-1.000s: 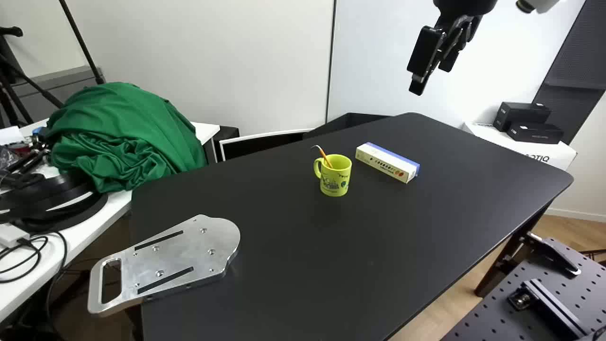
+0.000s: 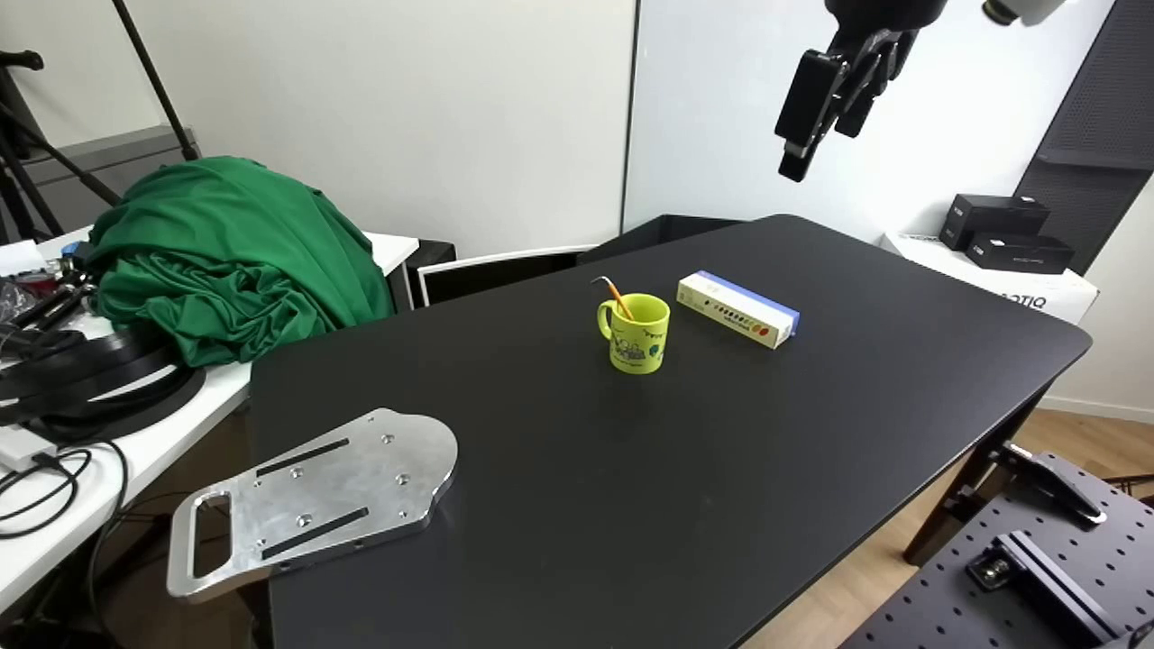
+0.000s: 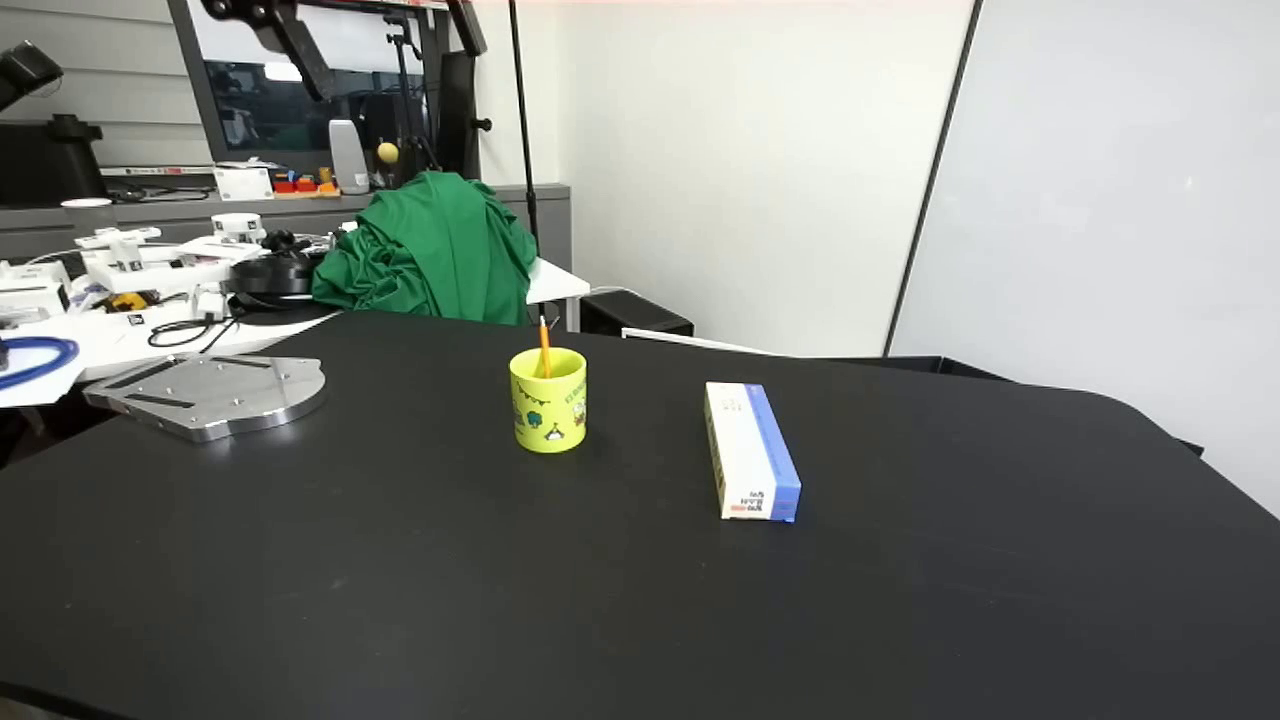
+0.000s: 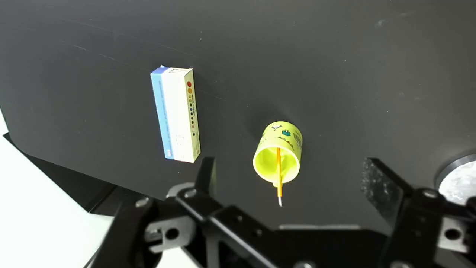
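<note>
A yellow-green mug [image 2: 638, 344] stands upright on the black table, its handle toward the left in exterior view 1. An orange stick [image 4: 279, 172] with a pale tip leans inside it and pokes out over the rim. Beside the mug lies a long white and blue box [image 3: 751, 450], apart from it. High above the table, my gripper is open, its two fingers wide apart with nothing held. In the wrist view the mug appears between those fingers, far below them. Only parts of the gripper show at the top of both exterior views.
A silver metal plate [image 2: 335, 492] with a handle slot sits at the table's left edge. Green cloth [image 2: 233, 254] is heaped on a white side table, among cables and tools. Wide stretches of the black table [image 3: 480, 600] are bare.
</note>
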